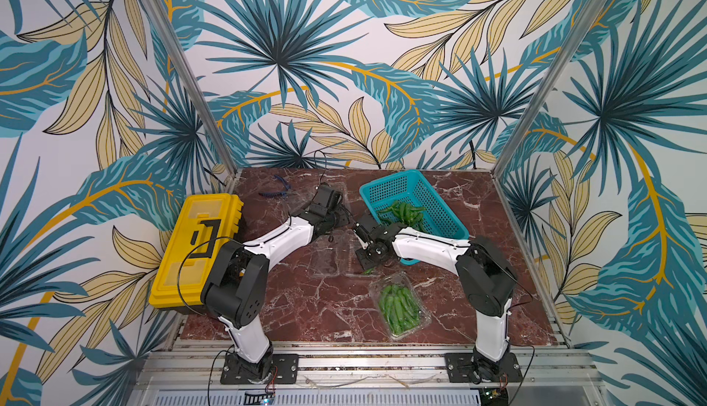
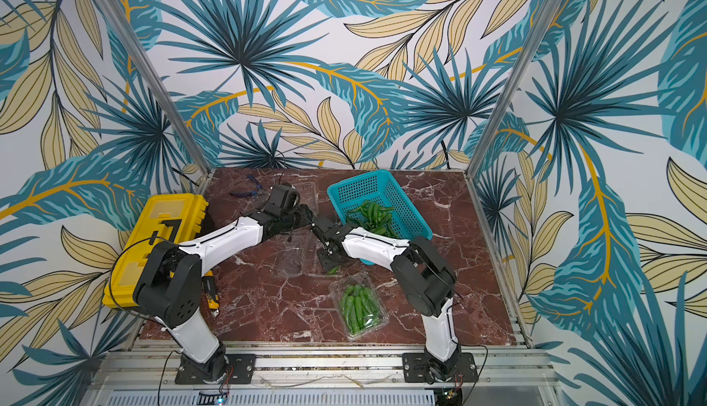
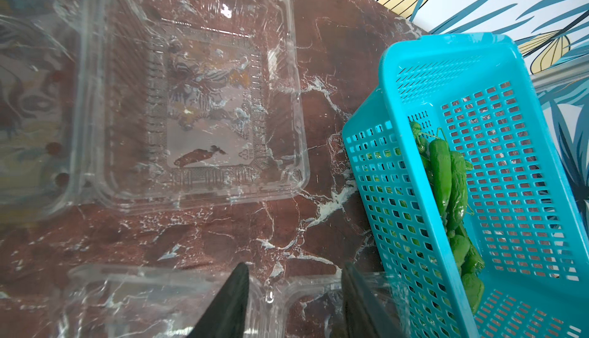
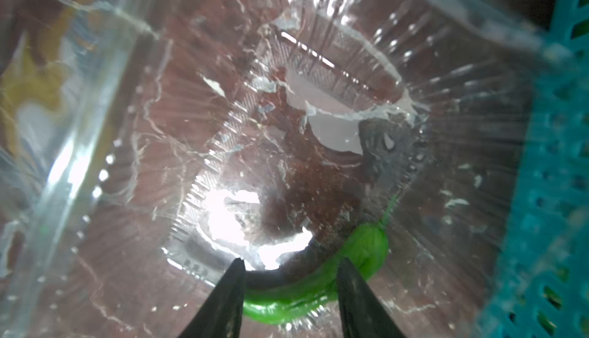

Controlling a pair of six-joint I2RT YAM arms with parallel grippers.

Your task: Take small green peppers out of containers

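Note:
One green pepper (image 4: 306, 292) lies in a clear plastic container (image 4: 184, 264). My right gripper stands open above it, its fingertips to either side of the pepper in the right wrist view. Whether they touch it I cannot tell. My left gripper is part open and empty, over clear containers (image 3: 202, 111) that look empty. The teal basket (image 1: 449, 218) holds many green peppers (image 1: 408, 216). A full clear box of peppers (image 1: 399, 308) sits at the front of the table.
A yellow toolbox (image 1: 195, 251) stands on the left edge. Blue-handled pliers (image 1: 276, 187) lie at the back left. Both grippers are close together near the basket's left side. Bare tabletop (image 1: 486, 303) shows at the front right.

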